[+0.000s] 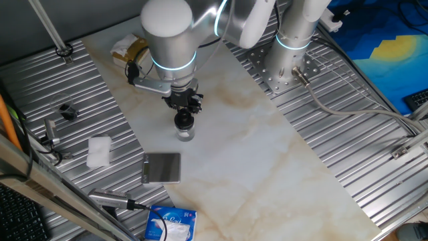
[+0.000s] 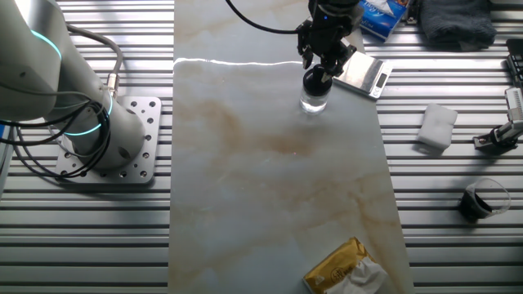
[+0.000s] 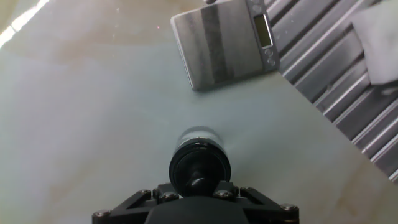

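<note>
A clear jar with a black lid (image 1: pixel 184 120) stands upright on the marbled board. In exterior view 2 its glass body (image 2: pixel 313 104) shows below the dark top. Pointing down, my black gripper (image 1: pixel 188 109) is right at the lid. In the wrist view the round lid (image 3: pixel 199 165) lies at the bottom centre, with a small knob-like shape on it, and parts of the gripper lie on both sides of its near edge. Whether the fingers press on the lid cannot be made out, as black meets black there.
A flat scale (image 3: pixel 217 43) lies near the jar. A blue tissue pack (image 1: pixel 172 223) and a gold-and-white pack (image 2: pixel 347 268) sit at opposite ends of the board. A white pad (image 1: pixel 99 152) and clear cup (image 2: pixel 487 198) are on the slatted table. Much of the board is bare.
</note>
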